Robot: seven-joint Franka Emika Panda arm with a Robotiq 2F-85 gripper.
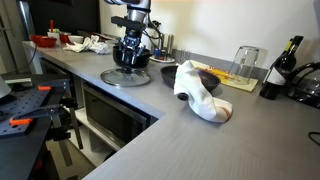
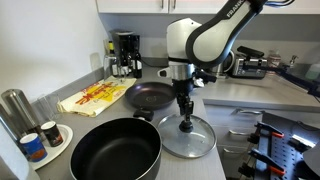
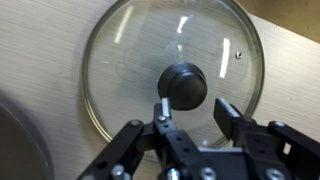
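A round glass lid [image 2: 202,139] with a metal rim and black knob [image 3: 183,86] is at the counter's front, right of the large black pot [image 2: 117,150]. My gripper [image 2: 186,117] is over the lid's middle, its fingers apart just above the knob. In the wrist view, its dark fingers [image 3: 226,116] come in from below, close to the knob. The lid looks nearly level. Its rim touches the counter. Exterior view 1 shows the pot [image 1: 124,56] behind the arm.
A black frying pan [image 2: 152,94] stands behind the pot and lid. The white cloth [image 1: 202,94] lies at the counter's middle, beside the pan. A microwave is below the front edge. The counter's near right is clear.
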